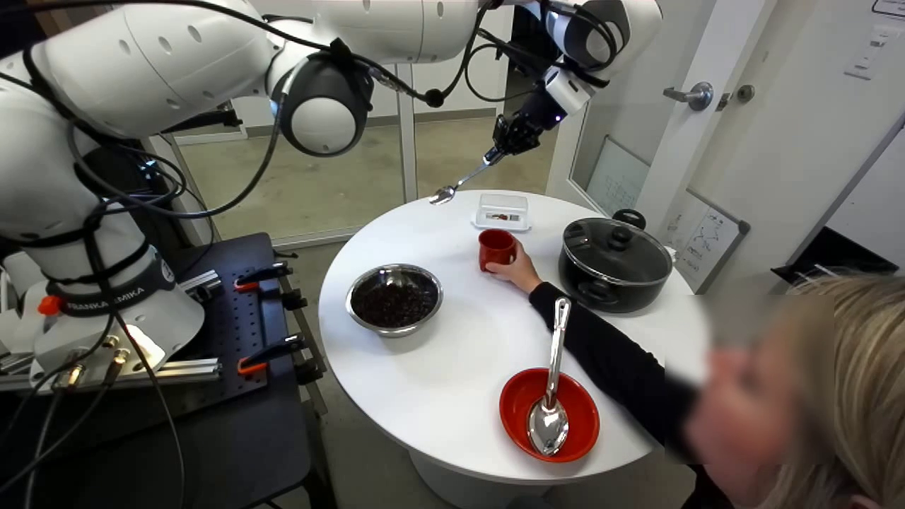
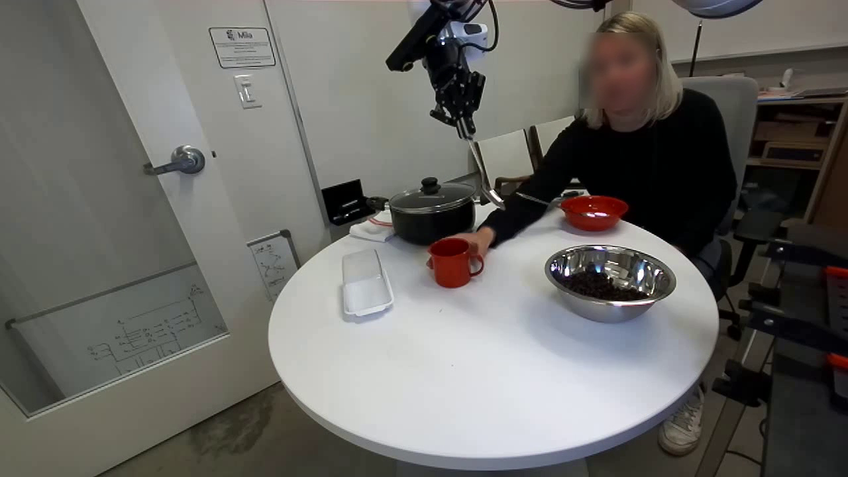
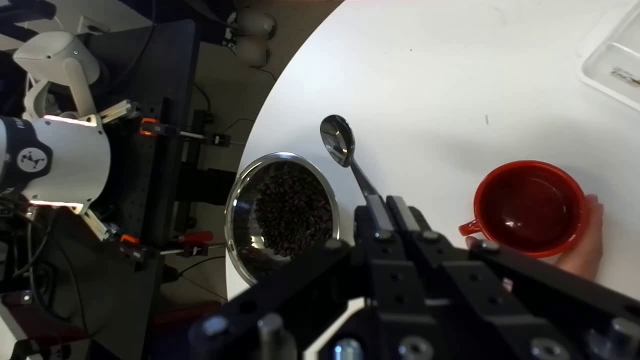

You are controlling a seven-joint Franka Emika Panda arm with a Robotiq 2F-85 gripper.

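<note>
My gripper is shut on the handle of a metal spoon, held high over the table, its bowl end pointing away from the fingers. In exterior view 1 the spoon appears empty. A steel bowl holding dark beans stands on the table; the wrist view shows it left of the fingers. The red mug looks empty from above and sits right of the fingers, with a person's hand around its side.
A lidded black pot stands near the person's arm. A red bowl holds a large serving spoon. There is a clear plastic container at the table edge. The white table is bare in front of the mug and steel bowl.
</note>
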